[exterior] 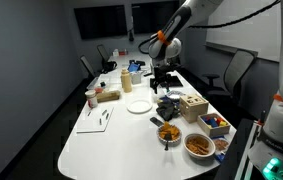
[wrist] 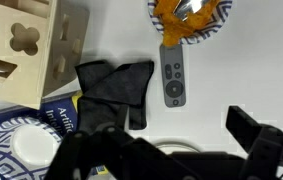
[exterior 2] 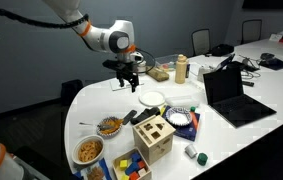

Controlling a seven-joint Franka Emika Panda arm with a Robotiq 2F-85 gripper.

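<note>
My gripper is open, pointing down above the table, with nothing between its fingers. It also shows in exterior view 1 [exterior: 163, 86], held well above the tabletop. In the wrist view a grey remote control [wrist: 174, 77] lies ahead of the fingers. Left of it rests a crumpled black cloth [wrist: 119, 85], partly over a blue patterned item. A bowl with orange food [wrist: 186, 20] cuts the top edge. At upper left stands a wooden box with shaped cut-outs [wrist: 41, 45]; a blue-striped plate [wrist: 29, 148] sits below it.
In exterior view 2 a white bowl of snacks [exterior 2: 89, 149] and a tray of colored blocks [exterior 2: 131, 167] occupy the near side. A plain white plate [exterior 2: 151, 99], a laptop [exterior 2: 239, 98] and a tan bottle [exterior 2: 181, 70] stand farther off. The table's left part [exterior: 96, 155] is mostly bare.
</note>
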